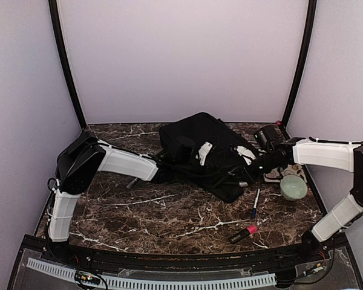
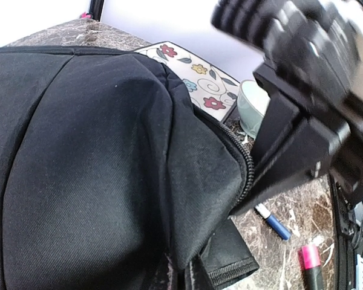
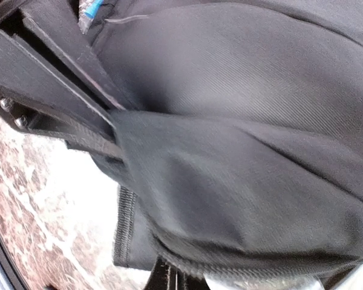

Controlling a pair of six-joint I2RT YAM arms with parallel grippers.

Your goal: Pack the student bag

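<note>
The black bag (image 1: 196, 130) lies at the back middle of the table, its fabric (image 2: 91, 169) and zipper (image 2: 242, 157) filling much of the left wrist view. My left gripper is shut on the bag's fabric near the opening. My right gripper sits at the zipped edge on the bag's right side, shut, with nothing clearly between its fingers; its tips are partly hidden by fabric. A blue pen (image 1: 255, 202) and a pink-capped marker (image 1: 245, 234) lie on the table in front of the bag's right side.
A green bowl (image 1: 293, 187) stands at the right, beside a flowered board (image 2: 206, 90). The front left and middle of the marble table (image 1: 127, 217) are clear. The walls bound the back and sides.
</note>
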